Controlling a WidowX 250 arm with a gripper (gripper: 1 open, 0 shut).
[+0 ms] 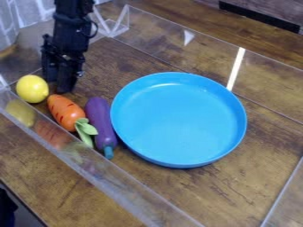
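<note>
My black gripper (59,69) reaches down at the upper left, just behind a yellow lemon (32,89); its fingers are dark and blurred against the floor, so their spread is unclear. An orange toy carrot (67,113) with green leaves lies right of the lemon. A purple eggplant (99,122) lies beside the carrot, left of a large blue plate (178,120), which is empty.
Clear plastic walls (142,199) border the wooden floor (236,186) around the objects. Bare floor is free behind and to the right of the plate.
</note>
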